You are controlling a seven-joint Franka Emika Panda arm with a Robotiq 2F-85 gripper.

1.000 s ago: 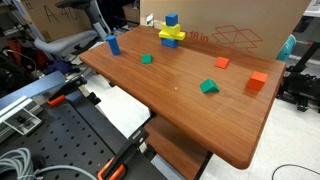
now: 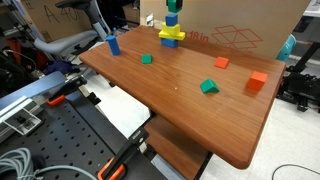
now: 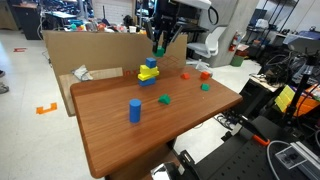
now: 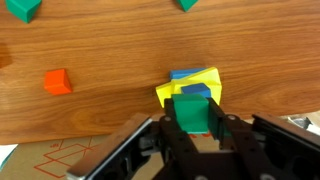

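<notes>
My gripper (image 3: 160, 45) is shut on a green block (image 4: 190, 112). It hangs over a small tower near the table's back edge. A blue block (image 3: 152, 63) tops the tower, above yellow pieces (image 2: 173, 31) and a lower blue piece (image 2: 169, 42). In exterior view 1 the green block is just at the upper frame edge, slightly right of the tower's top with a small gap below. From the wrist, it covers part of the tower, so the exact overlap is hard to tell.
On the table (image 2: 165, 85) stand a blue cylinder (image 2: 113, 46), a green block (image 2: 147, 58), another green piece (image 2: 209, 87), a flat orange piece (image 2: 222, 63) and an orange block (image 2: 258, 80). A cardboard panel (image 3: 110, 50) rises behind the tower. Much of the front is clear.
The green block came into exterior view 1 from above. The tower and other pieces have not moved.
</notes>
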